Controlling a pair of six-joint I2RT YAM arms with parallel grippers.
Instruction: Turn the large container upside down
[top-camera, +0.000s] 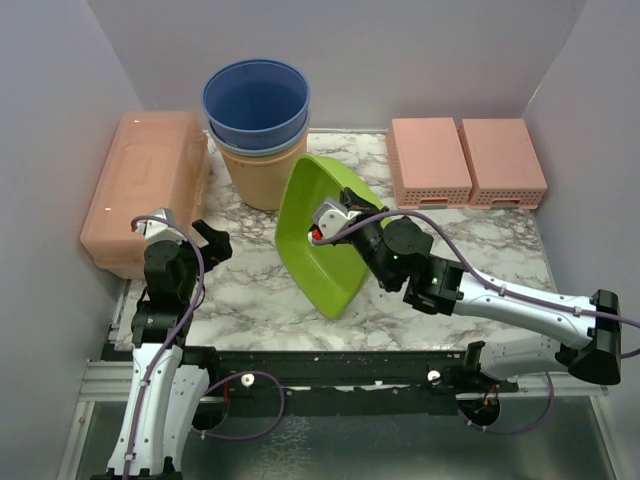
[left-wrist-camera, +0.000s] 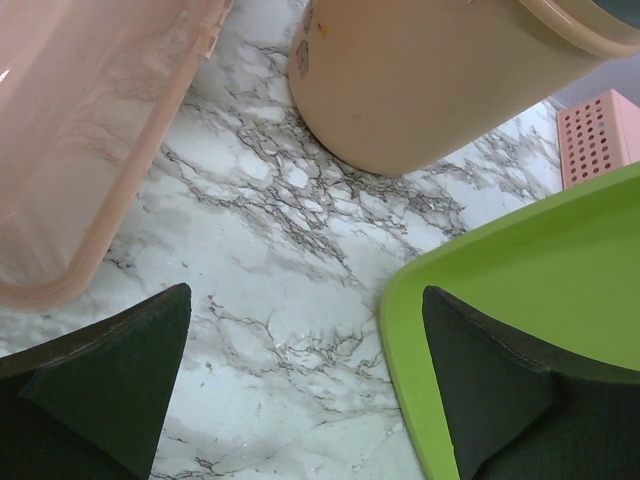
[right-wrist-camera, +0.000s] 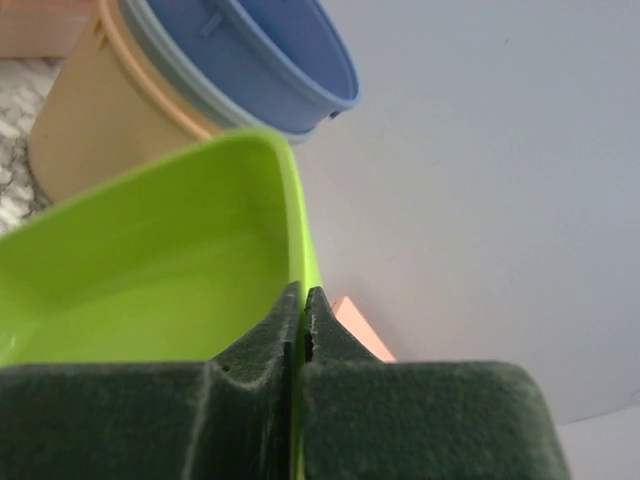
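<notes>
The large green container (top-camera: 320, 270) stands tilted up on its side in the middle of the marble table, its hollow facing left. My right gripper is shut on its rim, which runs up between the fingers in the right wrist view. My left gripper (top-camera: 210, 235) hangs open beside the pink lidded box at the left, with nothing between its fingers; in the left wrist view the green container (left-wrist-camera: 530, 280) lies to the right, beyond its fingertips.
A pink box (top-camera: 140, 190) fills the back left. Stacked bins, blue (top-camera: 255, 110) over tan, stand behind the green container. Two pink baskets (top-camera: 428, 155) sit at the back right. The table's front middle is clear.
</notes>
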